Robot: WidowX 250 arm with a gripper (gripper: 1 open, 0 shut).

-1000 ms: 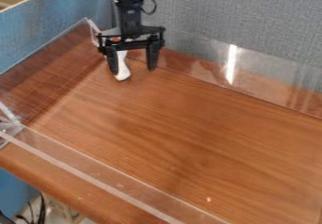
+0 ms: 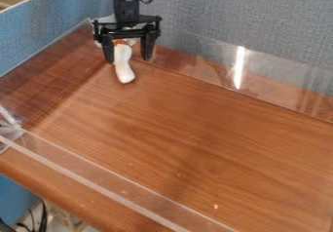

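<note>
My black gripper (image 2: 128,51) is at the back left of the wooden table, its two dark fingers spread open. A white elongated object (image 2: 124,67) with some orange at its upper end lies just beneath it, between or just below the fingers; I cannot tell whether they touch it. The upper end of the object is partly hidden by the gripper.
Clear plastic walls edge the table, with a blue panel (image 2: 39,31) on the left and a grey textured wall (image 2: 247,21) behind. The middle and right of the table are free.
My gripper has shifted a little to the left, over the white object. The object appears to lie where it was.
</note>
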